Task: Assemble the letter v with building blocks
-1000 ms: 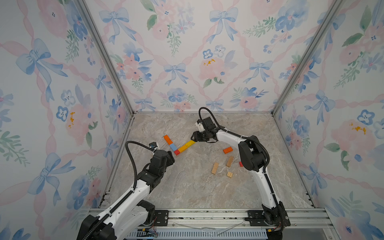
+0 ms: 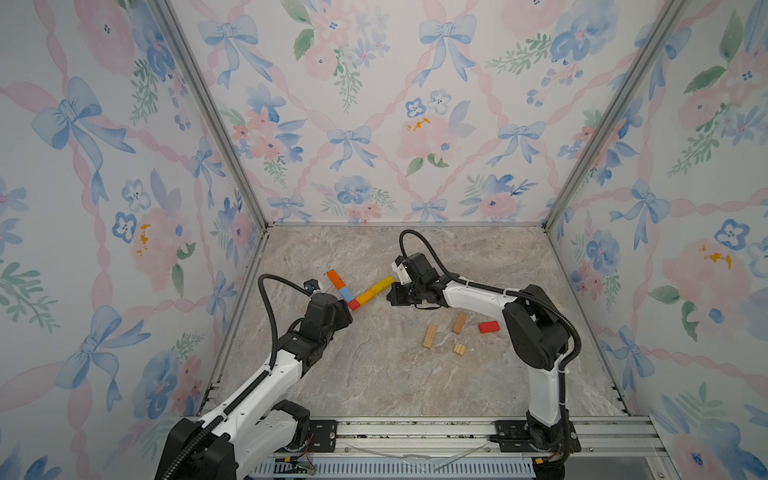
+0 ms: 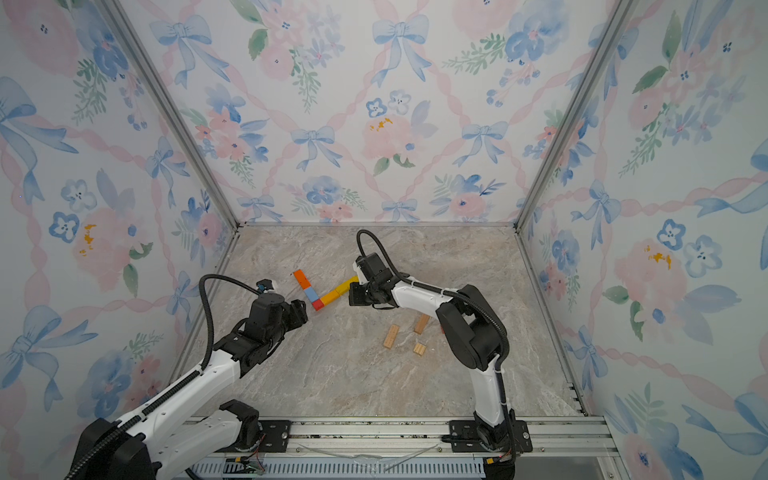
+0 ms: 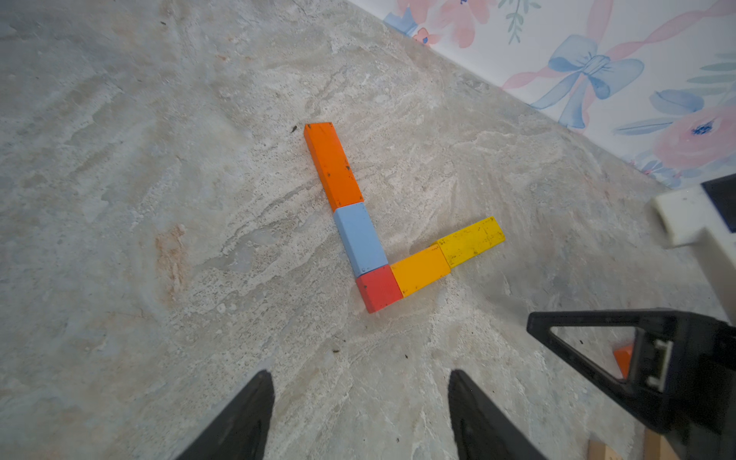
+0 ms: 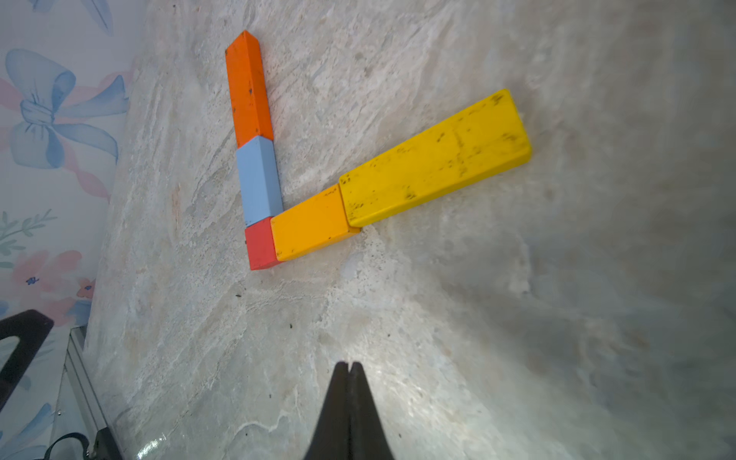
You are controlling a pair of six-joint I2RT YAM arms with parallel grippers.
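Toy blocks form a V on the floor. In the left wrist view its left arm is an orange block [image 4: 333, 165] and a light blue block [image 4: 360, 239]. A red block [image 4: 379, 288] sits at the corner. The right arm runs through an amber block [image 4: 421, 270] to a yellow block [image 4: 471, 241]. Seen from the right wrist, the yellow block [image 5: 437, 158] meets the amber one with a slight offset. My left gripper is open and empty, near side of the V. Shut and empty, my right gripper hovers in front of the yellow end.
Loose wooden blocks [image 2: 429, 336] and a red block [image 2: 489, 327] lie front right. A small wooden piece [image 2: 459, 349] is beside them. The right forearm [image 2: 472, 294] covers part of the floor. Front centre floor is clear.
My right gripper left the yellow block's end and came forward. Its arm now hides a loose orange block. My left arm edged slightly toward the back and right. The V looks unchanged.
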